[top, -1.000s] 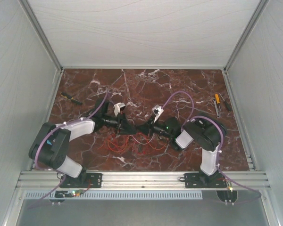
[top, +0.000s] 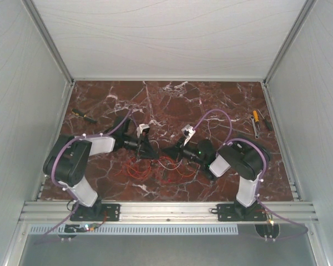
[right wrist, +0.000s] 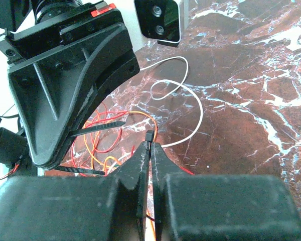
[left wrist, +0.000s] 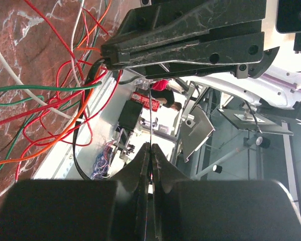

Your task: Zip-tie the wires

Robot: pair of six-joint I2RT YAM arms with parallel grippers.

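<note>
Red, orange, green and white wires [left wrist: 50, 103] lie loosely tangled on the marble-patterned table. Around part of the bundle curves a black zip tie [left wrist: 75, 145], its strap running from the right gripper's tips down behind the left gripper. My left gripper is shut on the strap, whose thin edge rises from its tips; in the right wrist view strap lengths stick out from its fingers [right wrist: 85, 95]. My right gripper is shut on the tie, with a small black block, seemingly its head, at the tips. Whether the strap passes through the head cannot be made out.
A white wire [right wrist: 198, 118] loops across the table beyond the right gripper. Pliers [top: 84, 115] lie at the left; a yellow-handled tool [top: 255, 116] and a wrench [top: 255, 128] lie at the right. The back of the table is clear.
The two grippers' tips, close together a second ago, now stand slightly farther apart. My right gripper has shifted a little to the right, and the left arm's elbow has swung slightly rightward.
</note>
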